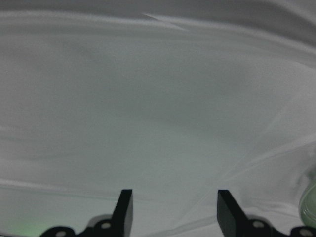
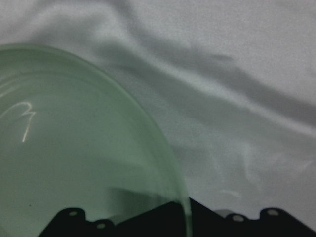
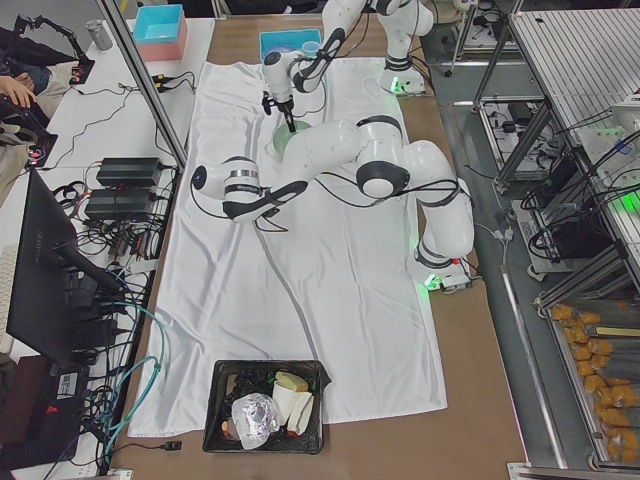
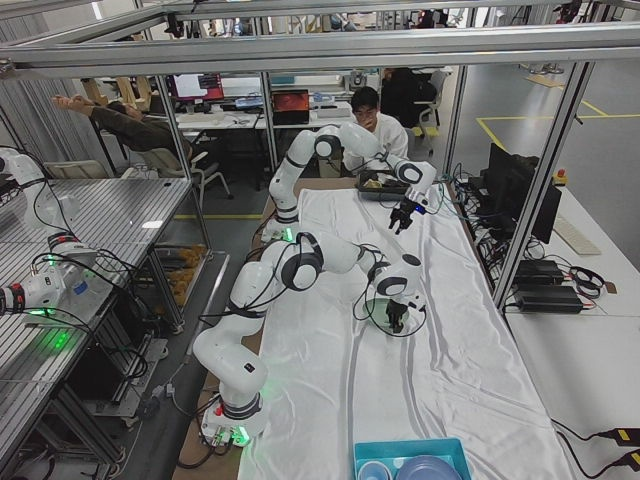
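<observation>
A pale green bowl [image 4: 376,320] rests on the white cloth [image 1: 153,98]; its edge also shows at the right of the left wrist view. My right gripper [image 4: 396,320] is at the bowl's rim, the two fingers close on either side of the wall, apparently shut on it. My left gripper [image 4: 402,218] is open above bare cloth with nothing between its fingers.
A black crate [image 3: 212,405] with a foil bundle and other items stands at one end of the table. A blue tray [image 4: 410,447] with plate and cup is at the other end. Most cloth between them is clear.
</observation>
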